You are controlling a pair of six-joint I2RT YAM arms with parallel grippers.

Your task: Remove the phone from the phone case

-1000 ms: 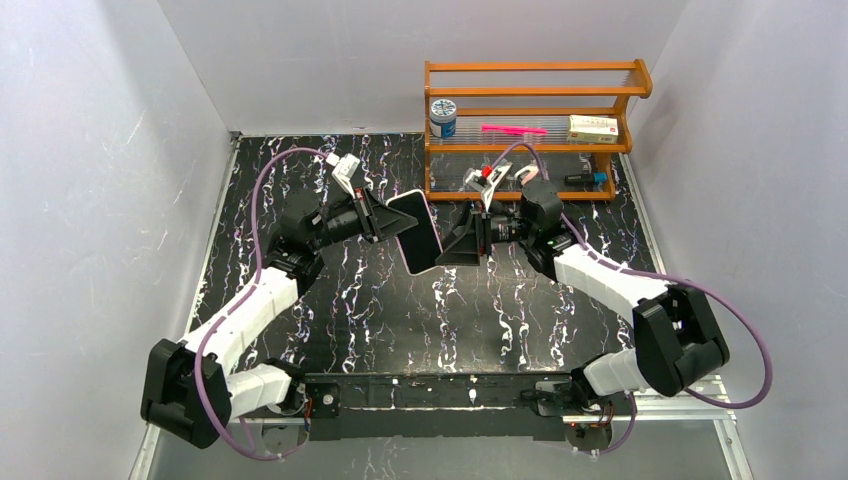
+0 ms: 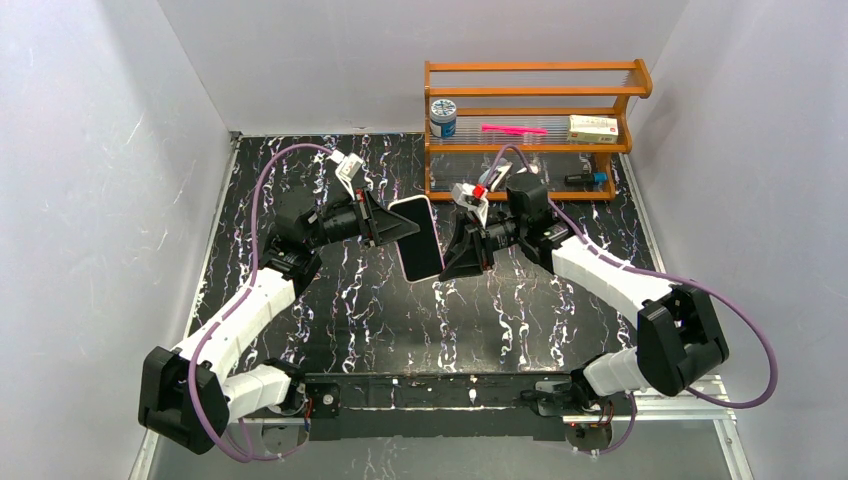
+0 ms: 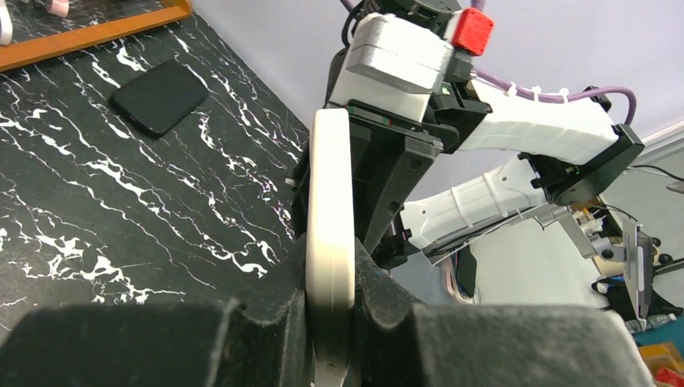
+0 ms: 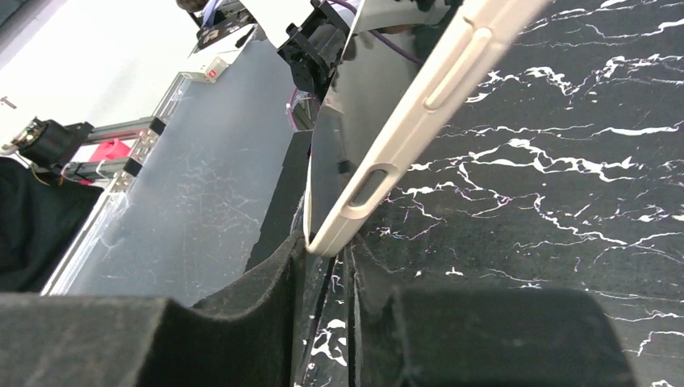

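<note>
A phone [image 2: 411, 262] with a dark screen sits in a cream phone case [image 4: 452, 76]; both are up off the table between the arms. In the left wrist view, the left gripper is shut on the cased phone, a finger on each face. The right gripper is part open at the lower corner of the case, which shows at its fingertips; whether they touch it I cannot tell. In the right wrist view, the case's side wall shows an oval slot and a long button cover. One corner of the screen edge is visible along that wall.
Behind the right arm stands a wooden rack [image 2: 536, 94] holding a blue jar [image 2: 443, 119], a pink stick [image 2: 514, 129] and a small box [image 2: 593, 130]. A flat black object [image 3: 160, 97] lies on the marbled table. The front of the table is clear.
My right gripper has shifted slightly and its wrist has tilted to the left at the case's lower corner. The cased phone has moved a little lower in the top view, still held by the left gripper.
</note>
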